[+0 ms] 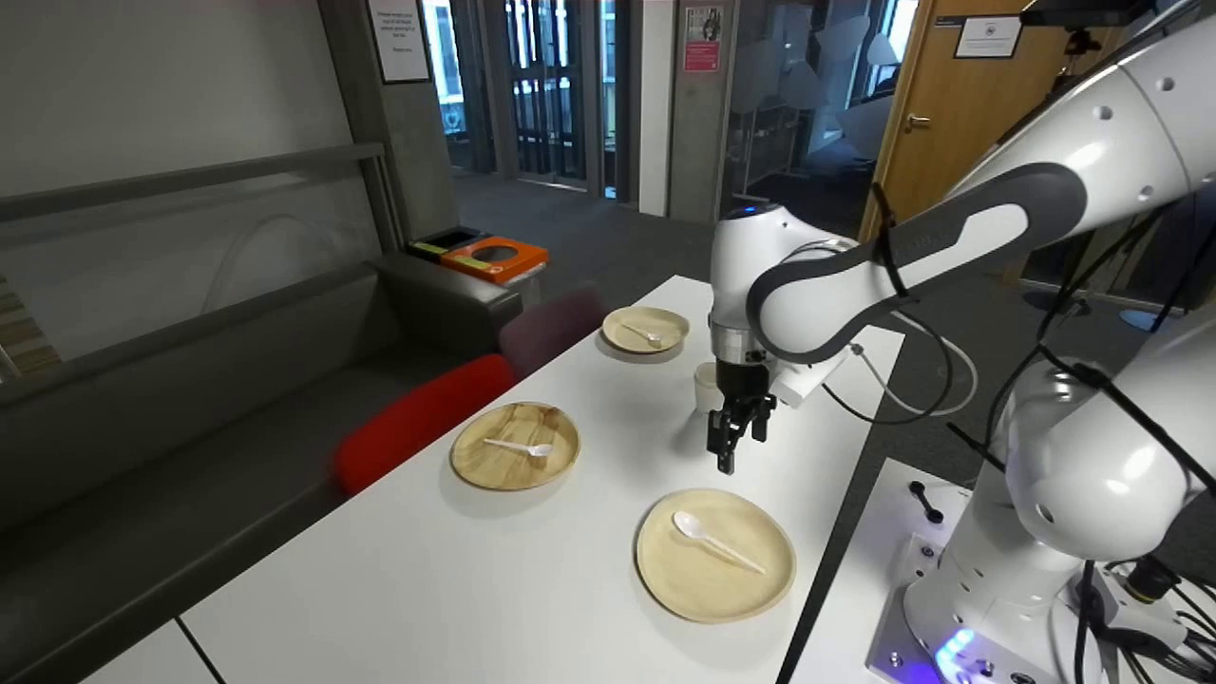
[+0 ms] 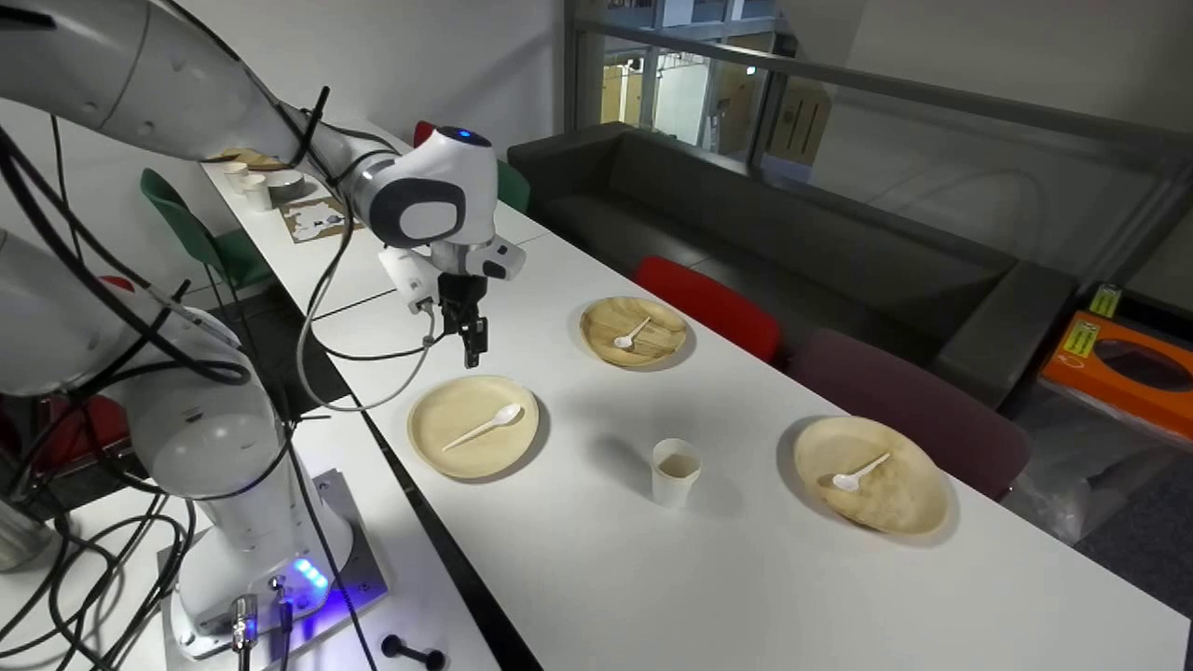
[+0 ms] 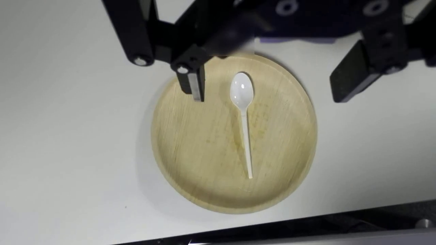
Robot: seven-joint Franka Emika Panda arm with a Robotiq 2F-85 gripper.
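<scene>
My gripper is open above the near round plate (image 3: 196, 179), its fingers apart with nothing between them. On that plate lies a white spoon (image 3: 242, 92), bowl end toward the gripper and handle toward the table's edge. From the side, the gripper (image 1: 738, 443) hangs clear of the table, higher than the plate (image 1: 673, 570). A pale paper cup (image 2: 674, 474) stands upright and apart from every plate; in the first exterior view the gripper partly hides it.
A darker wooden plate (image 2: 604, 319) with a small white spoon (image 2: 632, 335) sits across the table. Another pale plate (image 2: 884, 509) holds a white spoon (image 2: 856, 477) at the far end. Bare table (image 1: 456, 604) lies between. Cables loop beside the arm.
</scene>
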